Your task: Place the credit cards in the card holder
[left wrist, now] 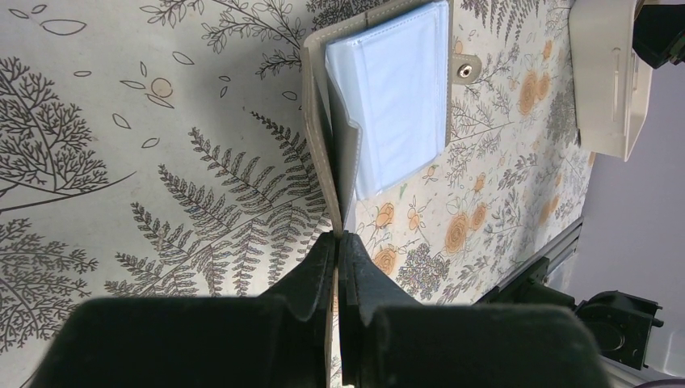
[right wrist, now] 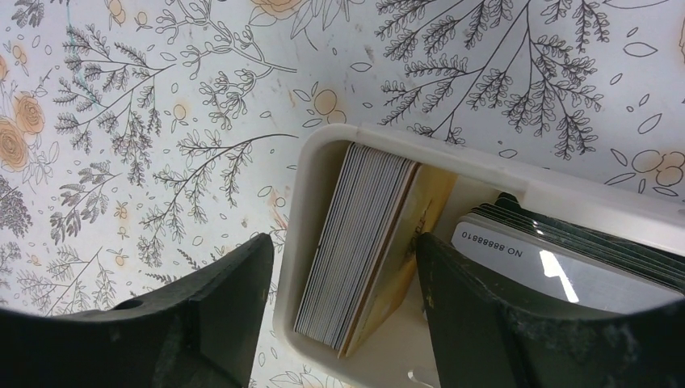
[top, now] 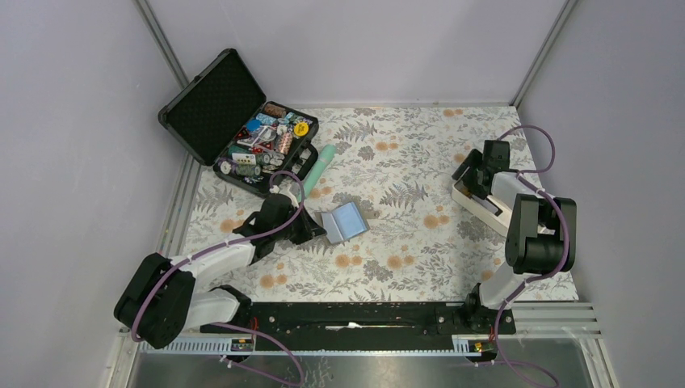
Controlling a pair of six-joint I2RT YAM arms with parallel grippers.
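Observation:
In the left wrist view, my left gripper is shut on the edge of the grey-brown cover of the card holder (left wrist: 321, 153). The holder lies open on the table, pale blue sleeves (left wrist: 396, 89) showing. My right gripper is part open over the end of a white box (right wrist: 311, 182). A stack of cards (right wrist: 355, 234) standing on edge, with a gold card (right wrist: 408, 267) at its right, lies between the fingers. The right finger reaches the gold card's face; the left finger appears outside the box wall.
More cards (right wrist: 533, 259) lie in the box's other part, partly behind the right finger. An open black case (top: 266, 137) full of small items and a green roll (top: 321, 166) stand at the back left. The middle table is clear.

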